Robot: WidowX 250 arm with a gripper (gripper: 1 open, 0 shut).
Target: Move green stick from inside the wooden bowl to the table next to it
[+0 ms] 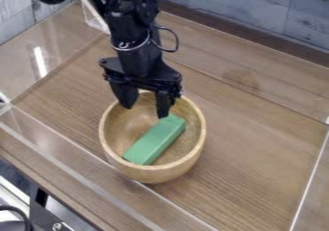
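The green stick [156, 141] lies slantwise on the floor of the wooden bowl [112, 149], from the lower middle toward the right wall. Over the bowl's far side hangs my black gripper [145, 105], pointing down. Its two fingers are spread apart, one at the left and one at the right, with nothing held between them. The right finger [164, 106] reaches down near the upper end of the stick; whether they touch I cannot tell.
Bare wooden table [251, 129] stretches to the right of the bowl and behind it. A low light-coloured edge [77, 153] runs along the left and front. Dark cables and metal parts [26, 201] fill the lower left corner.
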